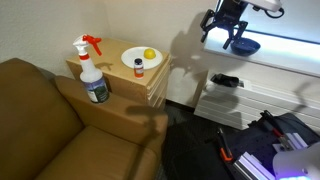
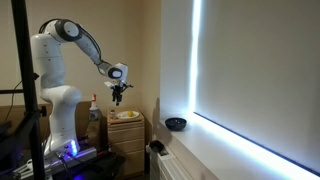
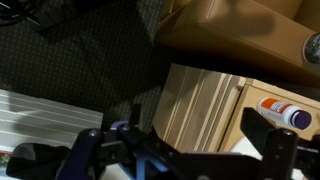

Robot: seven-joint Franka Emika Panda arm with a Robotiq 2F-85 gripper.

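Observation:
My gripper (image 1: 216, 42) hangs in the air on the right of exterior view 1, its fingers spread with nothing visible between them. In the wrist view its dark fingers (image 3: 128, 135) stand apart over the cabinet's edge. On the wooden cabinet top (image 1: 122, 52) are a white plate (image 1: 131, 61) with a yellow round thing (image 1: 149, 54) on it, and a small bottle (image 1: 138, 68) with a red and white label. That bottle (image 3: 284, 112) lies at the right in the wrist view. A dark blue bowl (image 1: 245, 46) rests on the window sill, partly behind the gripper.
A spray bottle (image 1: 91, 72) with a red trigger stands on the armrest of the brown sofa (image 1: 100, 150). A black cloth (image 1: 226, 80) lies on the white radiator (image 1: 235, 105). The dark floor between sofa and radiator looks mostly clear.

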